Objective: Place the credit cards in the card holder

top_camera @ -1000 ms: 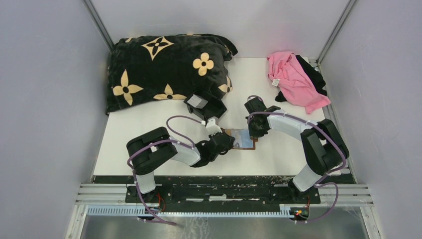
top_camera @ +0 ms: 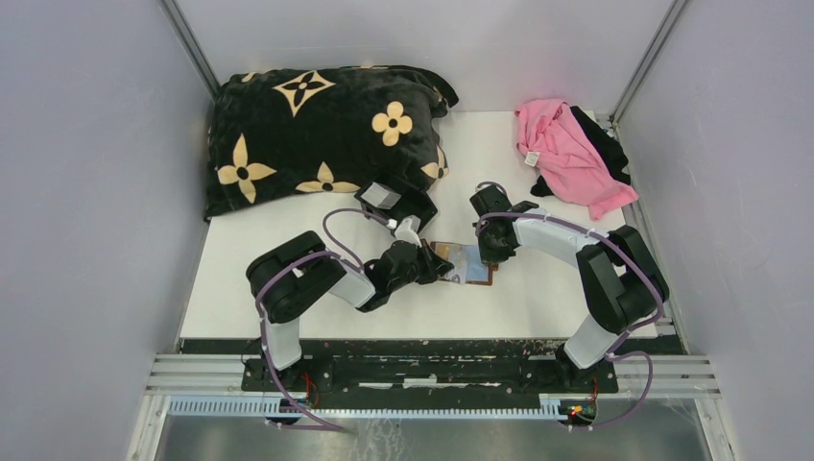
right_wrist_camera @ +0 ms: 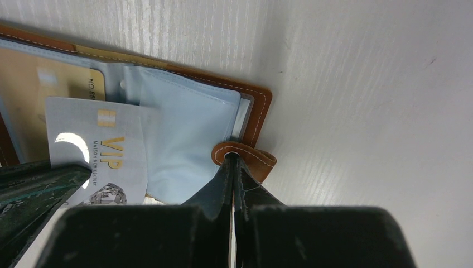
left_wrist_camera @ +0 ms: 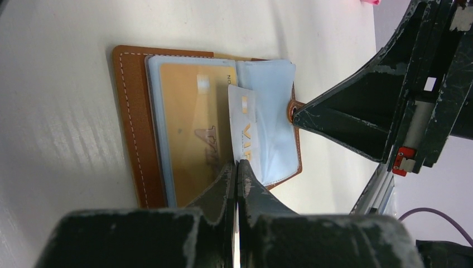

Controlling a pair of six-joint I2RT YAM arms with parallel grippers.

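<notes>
The brown card holder (left_wrist_camera: 134, 123) lies open on the table. A gold card (left_wrist_camera: 192, 123) sits in its left clear sleeve. My left gripper is shut on a silver VIP card (right_wrist_camera: 103, 142), tilted over the holder's middle. That card's right edge meets the left edge of the pale blue right sleeve (right_wrist_camera: 184, 106); whether it is inside cannot be told. At the holder's right edge, my right gripper is shut, its tips against the brown strap (right_wrist_camera: 254, 159). Whether they pinch the leather is unclear.
Behind the left gripper stands an open black box (top_camera: 411, 205) with a pale item in it. A black patterned cushion (top_camera: 326, 134) fills the back left, and a pink cloth (top_camera: 571, 158) lies at the back right. Bare table surrounds the holder's front and right.
My left gripper has shifted slightly away from the table's front edge, and the holder has turned a little, its left side moving toward the back. The right arm has stayed nearly still.
</notes>
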